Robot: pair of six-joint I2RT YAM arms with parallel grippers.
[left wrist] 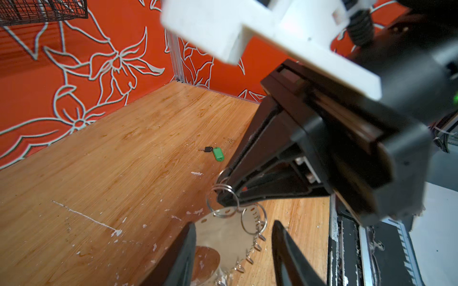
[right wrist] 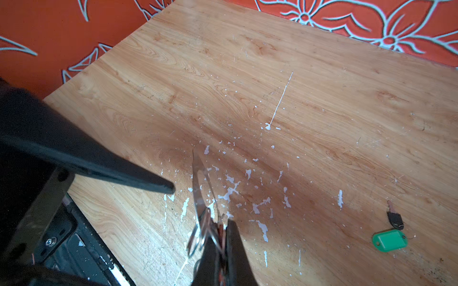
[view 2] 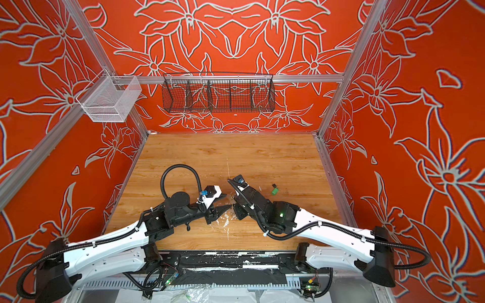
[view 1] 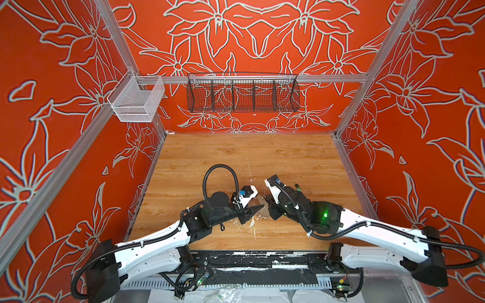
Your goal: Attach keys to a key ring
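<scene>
Mid-air over the table, my right gripper is shut on a cluster of thin metal rings with a flat, shiny metal piece hanging from them; in the right wrist view this piece rises edge-on above the fingertips. My left gripper stands part open just below the rings, facing the right gripper, with nothing clearly held between its fingertips. On the table behind them lie a dark-headed key (right wrist: 395,219) and a green tag (right wrist: 388,239).
A black wire basket (view 1: 242,93) hangs on the back wall and a white one (view 1: 136,106) on the left. The back and sides of the wooden table (view 1: 202,151) are clear.
</scene>
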